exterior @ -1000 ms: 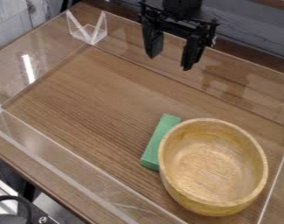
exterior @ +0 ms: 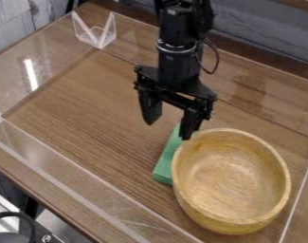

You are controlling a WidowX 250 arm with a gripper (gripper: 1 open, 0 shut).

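Note:
My black arm reaches down from the top centre, with the gripper [exterior: 172,116] over the middle of the wooden surface, just above and left of a green block [exterior: 169,163]. The block lies partly behind a cream oval bowl [exterior: 232,216] at the lower right. The gripper's dark fingers point downward; they are open.
A white wire-like stand [exterior: 96,28] is at the back left. The wooden surface [exterior: 81,123] is clear across the left and middle, with edges at the back and lower left. A black cable shows at the lower left corner.
The arm has moved down and toward the front from the back of the surface, bringing the gripper near the green block. The block and bowl have not visibly moved.

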